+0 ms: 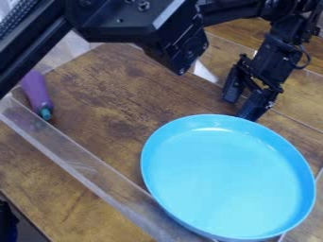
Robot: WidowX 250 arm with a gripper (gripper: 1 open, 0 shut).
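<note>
The black gripper [250, 93] is at the upper right, its fingers low over the wooden surface behind a large light-blue round dish [228, 175]. How far the fingers stand apart, and whether anything dark is between them, is hard to tell. A purple object [36, 93] with a teal tip lies at the far left.
A clear plastic rail [76, 161] runs diagonally along the lower left of the wooden board [113, 104]. The middle of the board, left of the gripper, is bare. A large black arm segment [145, 19] spans the top.
</note>
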